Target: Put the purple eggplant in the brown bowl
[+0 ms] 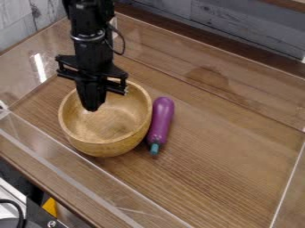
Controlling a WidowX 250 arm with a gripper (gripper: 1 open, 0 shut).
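Note:
A purple eggplant point(162, 118) with a teal-green tip lies on the table, just right of the bowl and outside it. The brown bowl point(110, 148) stands left of the middle, and its inside looks empty where it shows. My black gripper point(88, 100) hangs over the bowl's far left part and hides some of that rim. The eggplant is clear of the gripper, off to its right. How far apart the fingers stand is too dark and small to make out.
Bare wooden table point(233, 151) stretches to the right and front right. Along the left is the table's edge, with dark cables point(12, 209) beyond it at the lower left. A raised wooden border runs along the upper right.

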